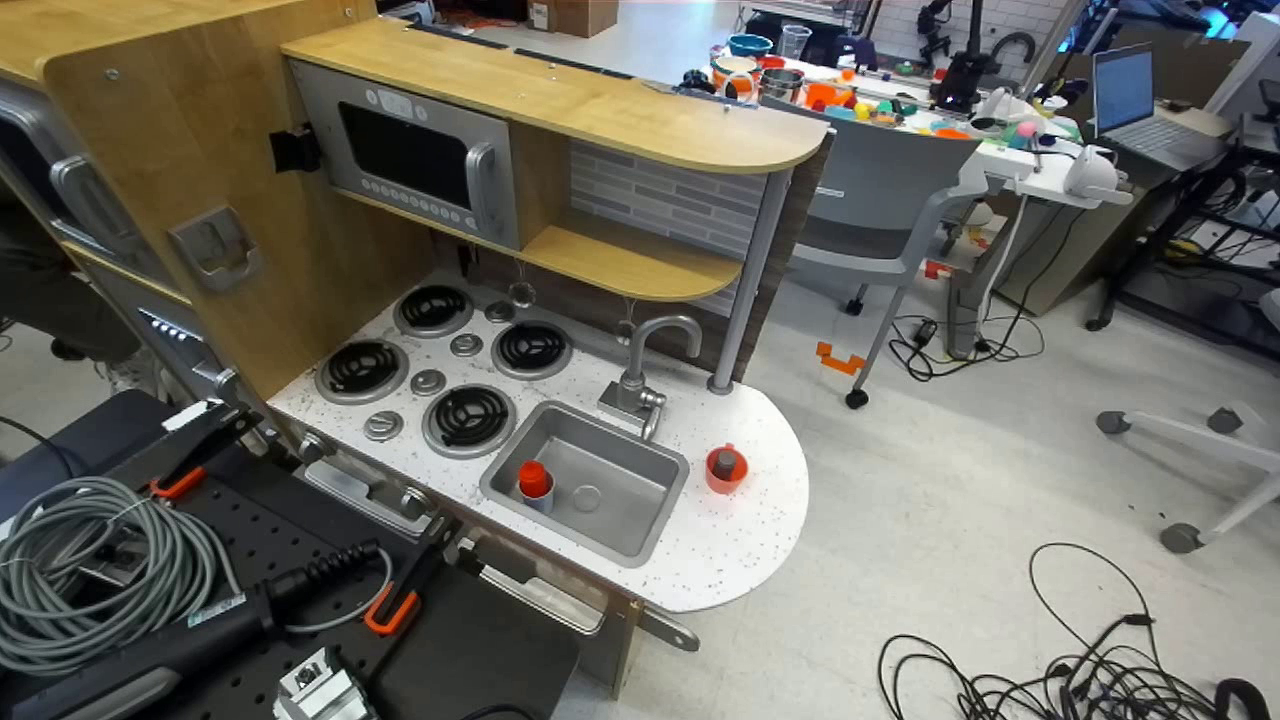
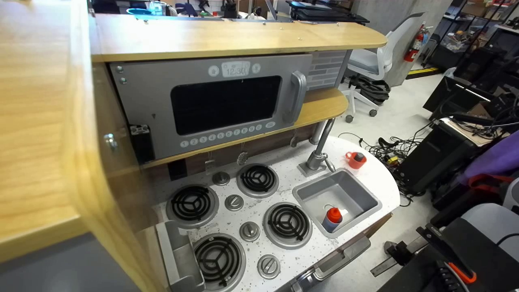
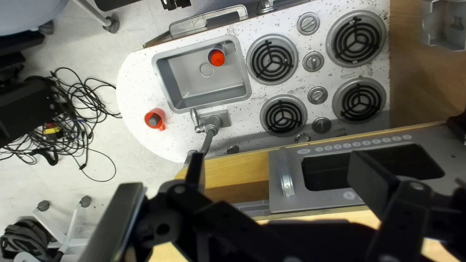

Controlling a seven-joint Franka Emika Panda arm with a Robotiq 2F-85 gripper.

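My gripper shows only in the wrist view, its dark fingers [image 3: 114, 225] wide apart and nothing held between them. It hangs above the toy kitchen, looking down past the microwave onto the counter. An orange-red cup [image 1: 725, 469] stands upright on the white counter right of the sink, with a dark round object [image 3: 154, 119] inside. In the grey sink [image 1: 618, 480] is a grey cup-like piece [image 2: 330, 225] with a red top [image 2: 334, 214], near the burner-side wall. Neither cup is near the fingers. The arm is outside both exterior views.
The faucet [image 1: 643, 378] rises behind the sink. Several burners [image 1: 469, 415] and knobs fill the other side of the counter. A closed microwave [image 2: 219, 104] and wooden shelf [image 1: 636, 260] overhang the rear. The rounded counter end is clear around the orange-red cup.
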